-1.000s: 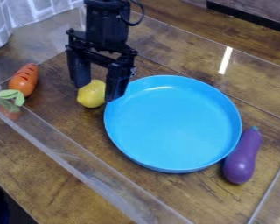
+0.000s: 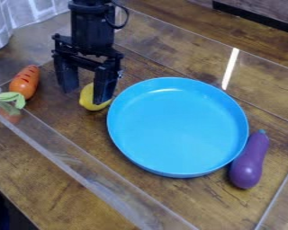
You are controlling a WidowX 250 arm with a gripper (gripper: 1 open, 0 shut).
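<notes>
My black gripper [image 2: 86, 77] stands open in the upper middle, its two fingers spread above and around a yellow object [image 2: 96, 99], partly hidden by the right finger. To the right lies a large blue plate [image 2: 176, 126]. An orange toy carrot [image 2: 25, 83] with pale green leaves lies at the left, and a purple eggplant [image 2: 248, 162] rests right of the plate.
The wooden table [image 2: 62, 180] is clear at the back right and front. A clear edge or strip runs diagonally across the lower left, and a white and grey patterned cloth [image 2: 0, 22] is at the top left corner.
My gripper has moved left, from over the plate's left edge and yellow object toward the carrot. The objects appear unmoved.
</notes>
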